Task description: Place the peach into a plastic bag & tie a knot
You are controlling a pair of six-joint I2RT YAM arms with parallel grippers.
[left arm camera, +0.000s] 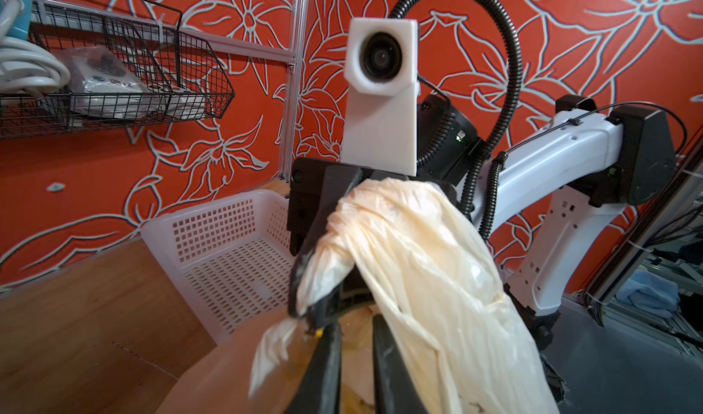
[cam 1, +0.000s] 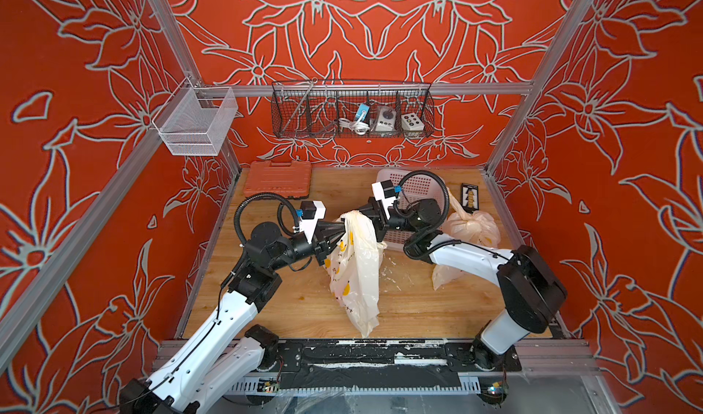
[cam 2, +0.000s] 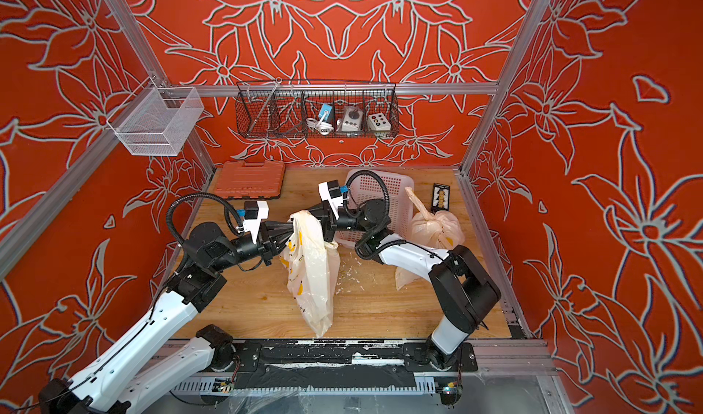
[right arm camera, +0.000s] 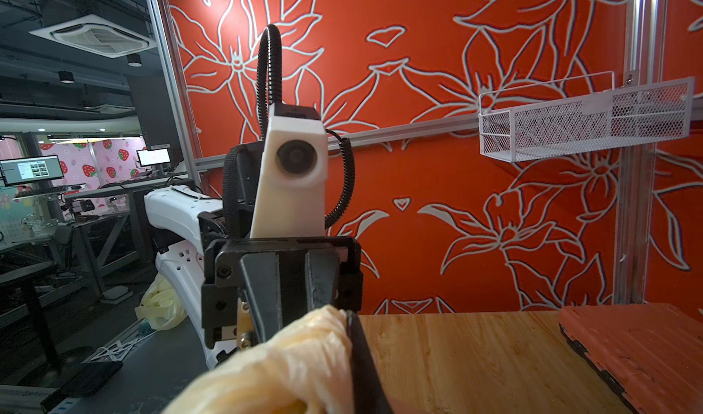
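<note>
A cream plastic bag with orange spots hangs over the fingers of my right gripper, its long end falling toward the front. In the left wrist view, bag film is bunched and wound around the right fingers, hiding their tips. My left gripper, shut, reaches against the bag's upper left side, close to the right gripper. Its dark fingers point in under the draped film; no film shows clearly caught between them. The right gripper is shut, whether on film cannot be told. No peach shows.
A pink perforated basket stands behind the right arm. Another filled bag lies at the right, near a small black card. A red case sits back left. The table's front left is clear.
</note>
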